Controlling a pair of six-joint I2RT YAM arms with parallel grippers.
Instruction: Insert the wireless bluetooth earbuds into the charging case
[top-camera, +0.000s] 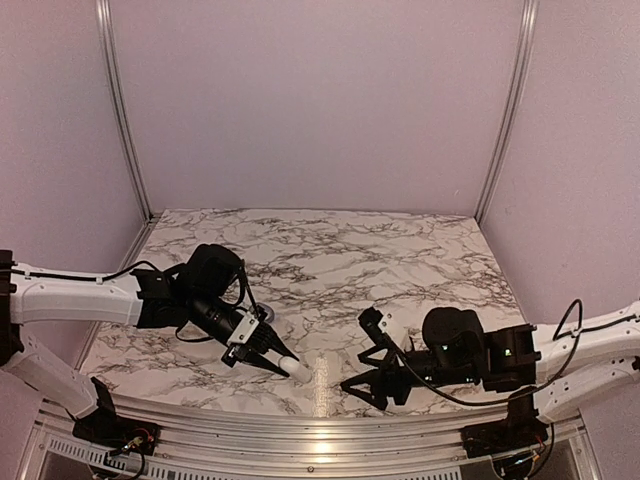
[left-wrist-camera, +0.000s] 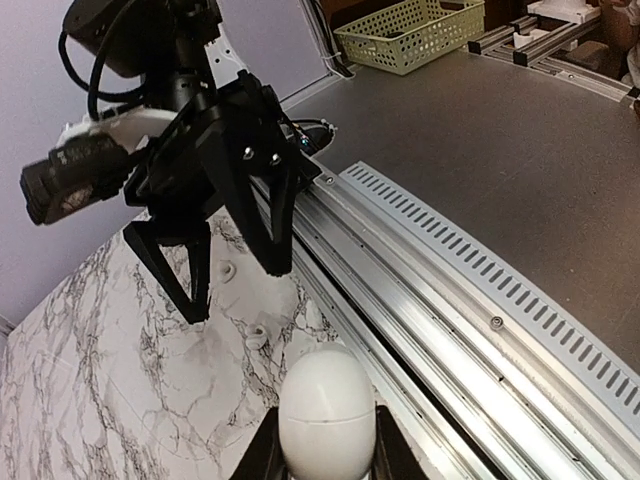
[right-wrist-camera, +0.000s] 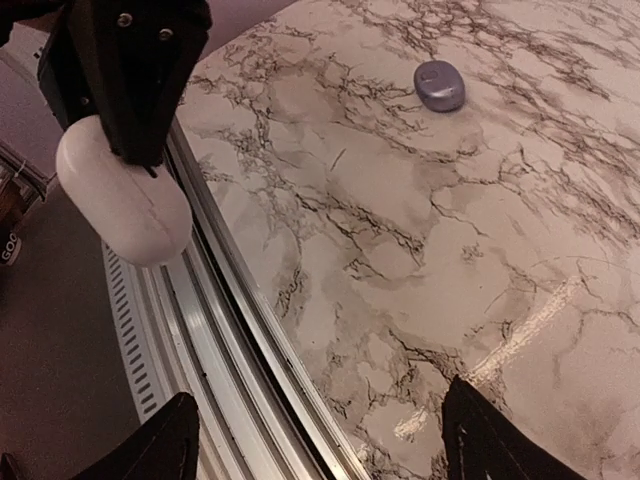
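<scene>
My left gripper (top-camera: 272, 360) is shut on a white rounded case (top-camera: 295, 369), low over the front middle of the table; in the left wrist view the case (left-wrist-camera: 327, 410) fills the fingertips at the bottom, and in the right wrist view it (right-wrist-camera: 125, 195) shows at upper left. My right gripper (top-camera: 355, 372) stands open just right of it, nothing between its fingers. Small white pieces, apparently earbuds (left-wrist-camera: 257, 335), lie on the table under the right gripper in the left wrist view. A grey rounded object (right-wrist-camera: 440, 86) lies farther back on the left.
The marble table (top-camera: 320, 250) is clear at the back and middle. A metal rail (top-camera: 310, 440) runs along the front edge, close beside both grippers. A yellow basket (left-wrist-camera: 405, 30) stands outside the work area.
</scene>
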